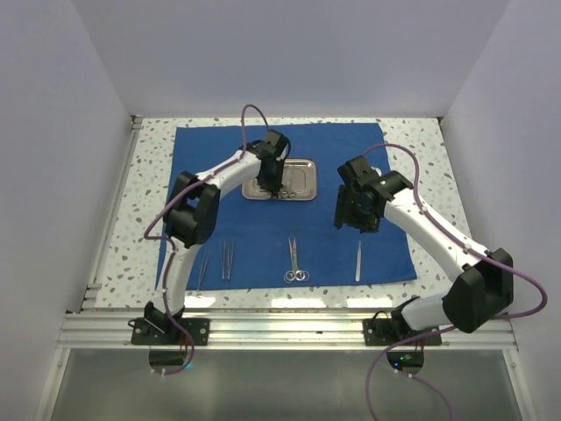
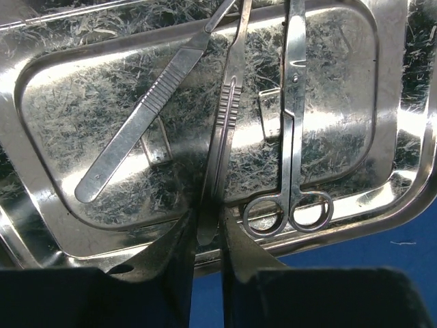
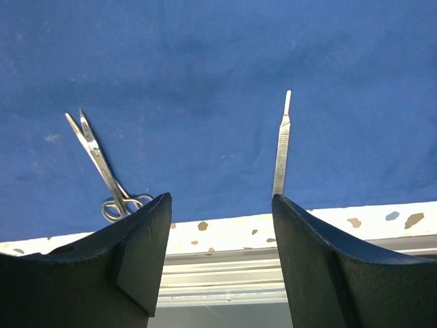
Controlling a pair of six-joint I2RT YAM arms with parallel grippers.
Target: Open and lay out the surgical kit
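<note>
My left gripper is over the metal tray (image 1: pixel 304 180), its fingertips close together around the lower end of a scalpel handle (image 2: pixel 225 116); whether it grips is unclear. Another handle (image 2: pixel 140 116) lies left of it, a pair of scissors right. My right gripper stands open and empty above the blue cloth (image 1: pixel 333 263). Below it in the right wrist view lie scissors (image 3: pixel 95 157) and a scalpel handle (image 3: pixel 281 150).
Several slender instruments (image 1: pixel 226 259) lie at the cloth's lower left. The cloth's middle between tray and laid-out tools is clear. A speckled table (image 1: pixel 123 263) borders the cloth.
</note>
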